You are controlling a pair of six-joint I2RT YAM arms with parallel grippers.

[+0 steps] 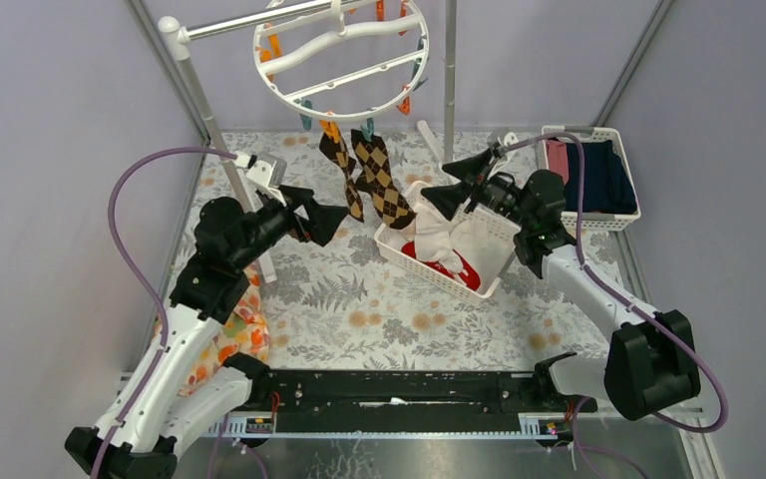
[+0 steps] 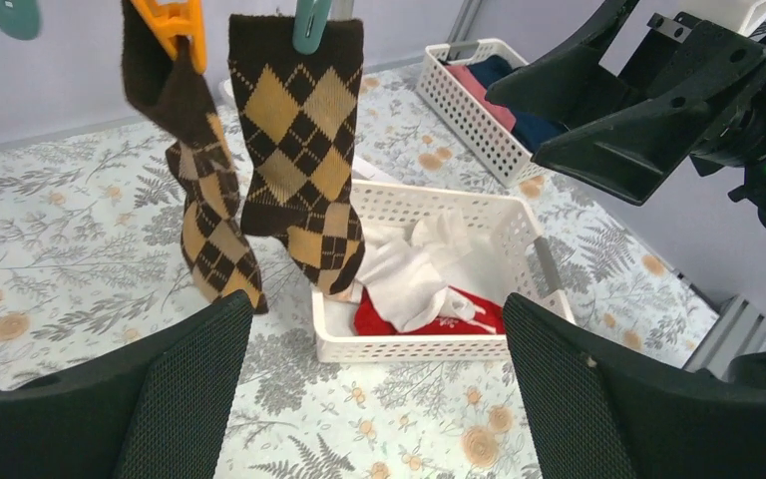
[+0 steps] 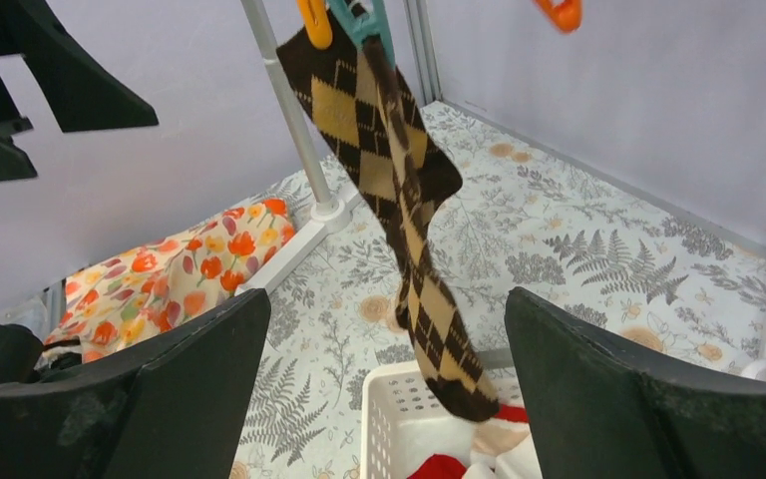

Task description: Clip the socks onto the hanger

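Observation:
Two brown-and-tan argyle socks hang from clips on the white round hanger (image 1: 354, 32). One sock (image 1: 336, 160) is under an orange clip (image 2: 168, 25); the other sock (image 2: 299, 120) hangs from a teal clip (image 2: 311, 22). Both hang free of the fingers. My left gripper (image 1: 325, 222) is open, to the left of the socks and a little below them in the top view, with nothing in its fingers. My right gripper (image 1: 439, 185) also stands open and empty, off to the right of the socks. In the right wrist view the socks (image 3: 399, 200) overlap.
A white basket (image 1: 429, 276) with white and red garments stands on the patterned surface. Another basket (image 1: 608, 222) with dark and pink cloth sits at the back right. Floral orange fabric (image 3: 185, 264) lies at the left. The hanger's white stand pole (image 1: 450, 80) rises behind.

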